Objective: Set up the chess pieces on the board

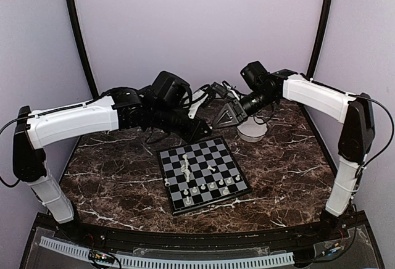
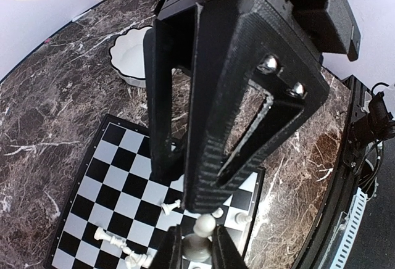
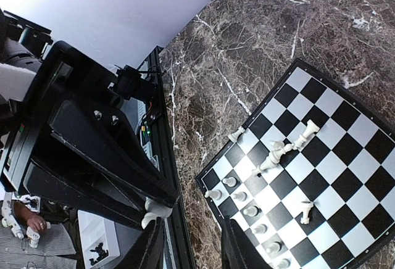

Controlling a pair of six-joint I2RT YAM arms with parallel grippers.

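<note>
The chessboard [image 1: 203,170] holds white pieces: a row along the near side, others lying on their sides near the left middle. Above the board my left gripper and right gripper [image 1: 219,123] meet. A white piece [image 2: 203,226] is between the left gripper's fingertips, with the right gripper's fingers just over it. In the right wrist view this piece [image 3: 154,213] is at the left gripper's tips, partly hidden. Whether the right fingers grip it I cannot tell.
A white scalloped bowl [image 1: 252,130] stands behind the board to the right. The marble table [image 1: 290,176] is otherwise clear around the board.
</note>
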